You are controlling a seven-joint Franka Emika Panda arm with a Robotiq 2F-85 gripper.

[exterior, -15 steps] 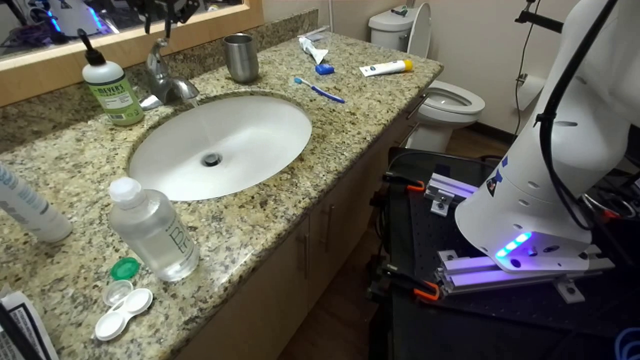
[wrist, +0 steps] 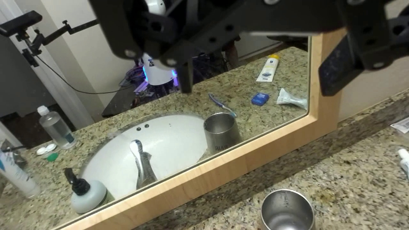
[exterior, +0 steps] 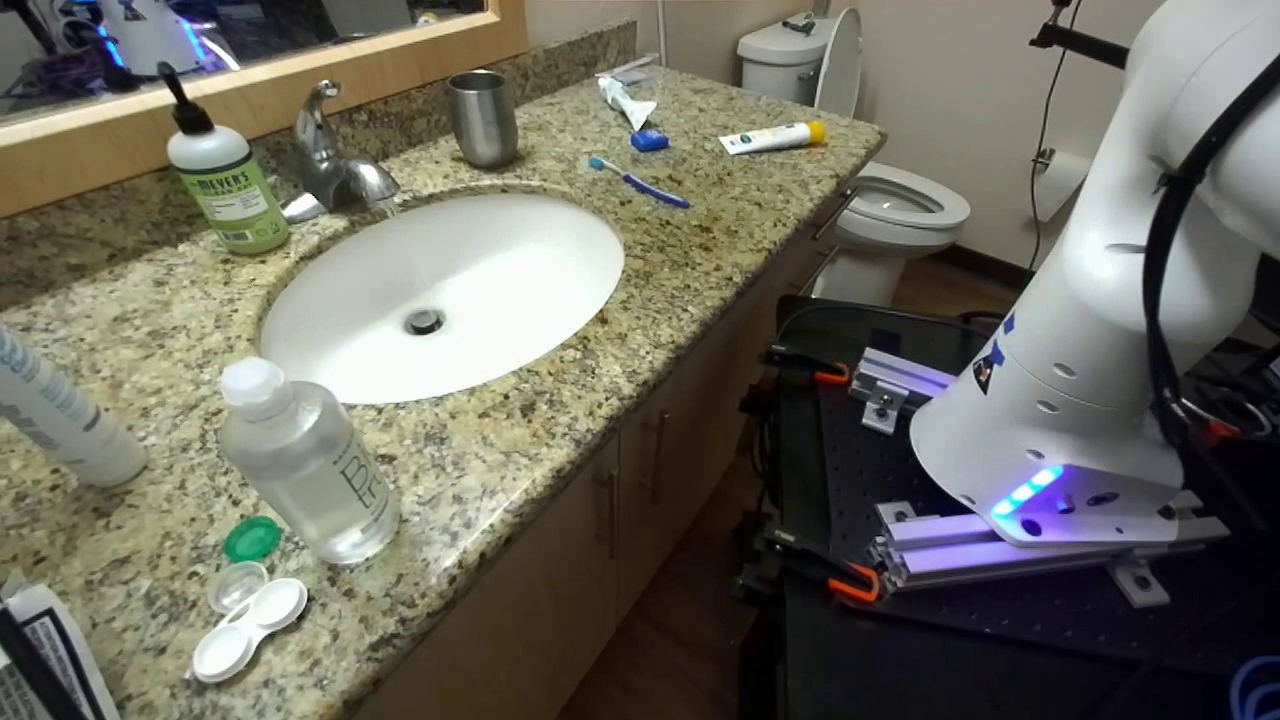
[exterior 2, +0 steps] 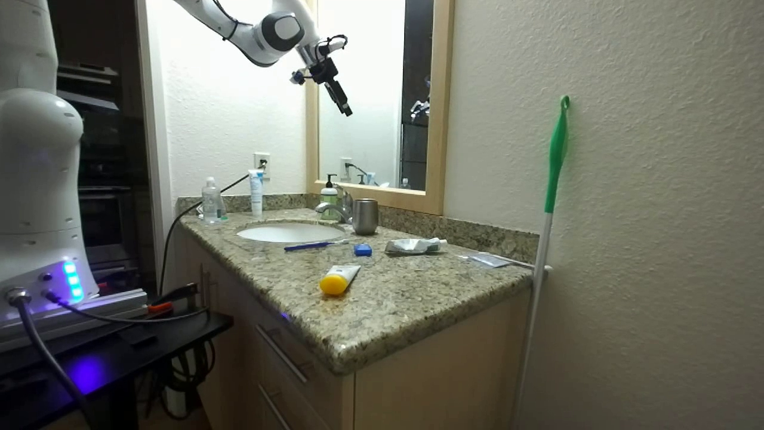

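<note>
My gripper (exterior 2: 344, 111) is raised high above the counter, in front of the mirror, well clear of everything on it. In the wrist view its dark fingers (wrist: 186, 76) stand wide apart, open, with nothing between them. Below them a steel cup (wrist: 287, 214) stands upright on the granite. The chrome faucet (exterior: 342, 180) arches over the white sink (exterior: 528, 276), and a faint stream seems to fall from its spout. A green-labelled soap pump bottle (exterior: 228, 180) stands left of the faucet.
A blue toothbrush (exterior: 648, 186), a blue floss box (exterior: 649, 140), a white tube (exterior: 626, 104) and a yellow-capped tube (exterior: 774, 137) lie right of the sink. A clear bottle (exterior: 314, 468) and a lens case (exterior: 250, 626) are at the near left. The mirror (exterior 2: 358, 93) backs the counter.
The arm's upper part and cable have shifted. The counter items look unmoved.
</note>
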